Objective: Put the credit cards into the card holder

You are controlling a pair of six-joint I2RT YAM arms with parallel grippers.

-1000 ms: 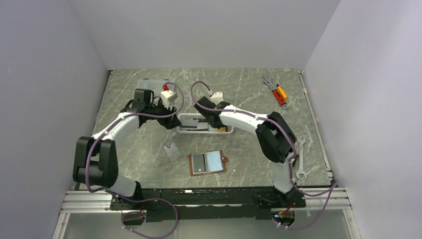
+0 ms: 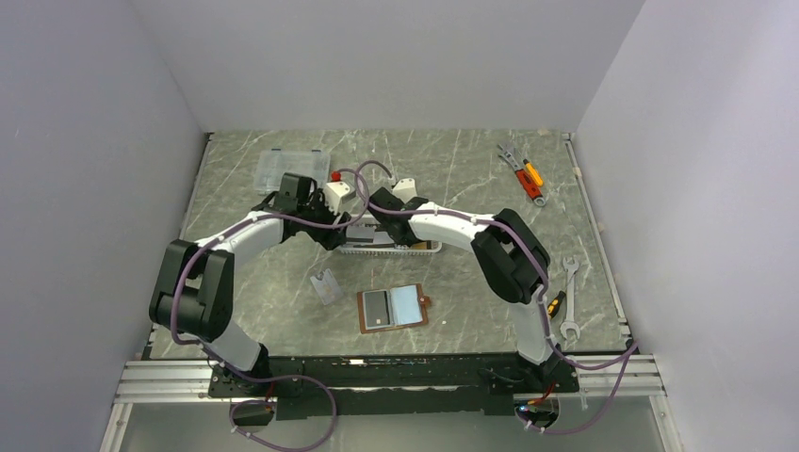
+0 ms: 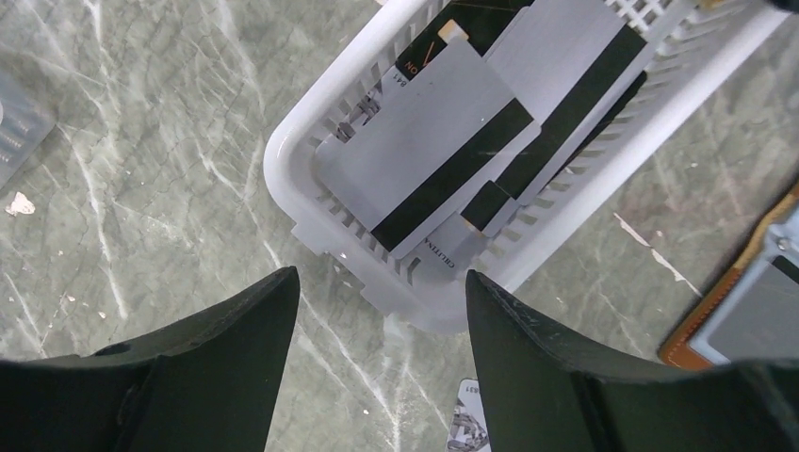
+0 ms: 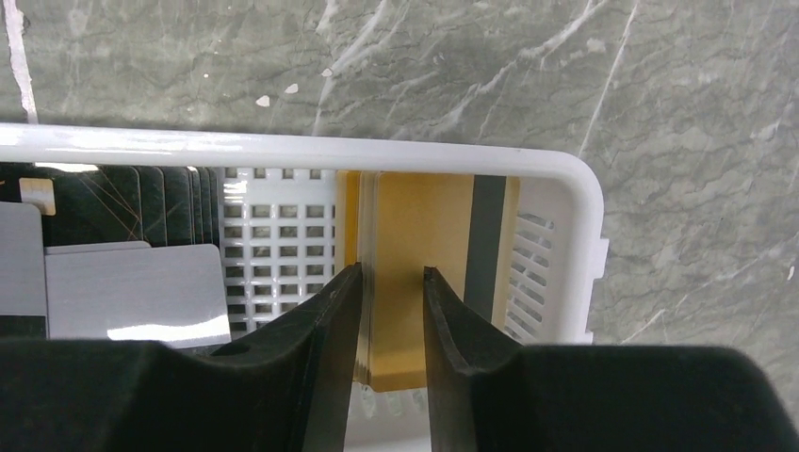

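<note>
A white basket (image 3: 311, 217) holds grey-and-black cards (image 3: 424, 132) and, at its right end, a stack of gold cards (image 4: 424, 217). My right gripper is over that stack, its fingers part open around the stack's left portion. My left gripper stands open above the basket's left end, nothing between its fingers. A brown card holder (image 2: 419, 320) lies open on the table in front of the basket, with a grey card on its left half. A pale card (image 2: 326, 286) lies to its left.
A clear plastic box (image 2: 283, 165) is at the back left. Pliers (image 2: 523, 179), a wrench (image 2: 570, 301) and other tools lie along the right side. The table's front middle-right is clear.
My left arm has shifted slightly toward the front and right. My right gripper has moved slightly at the basket's right end.
</note>
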